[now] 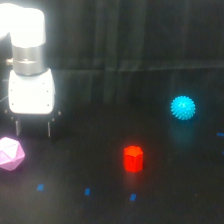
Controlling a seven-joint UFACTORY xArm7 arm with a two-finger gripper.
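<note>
My white gripper (33, 129) hangs at the upper left of the camera view. Its two thin dark fingers stand apart with only the dark background showing between them. Below it and a little to its left, a pink faceted ball (10, 154) lies at the left edge of the view, apart from the fingers. A red block (133, 159) with an angular outline rests on the dark table right of centre. Farther back on the right is a light blue ball (183, 108) with a knobbly surface.
Small blue marks (87, 191) dot the front of the black table, and another blue mark (220, 134) shows at the right edge. Dark curtain-like cloth (130, 45) covers the back. The table between the pink ball and the red block is clear.
</note>
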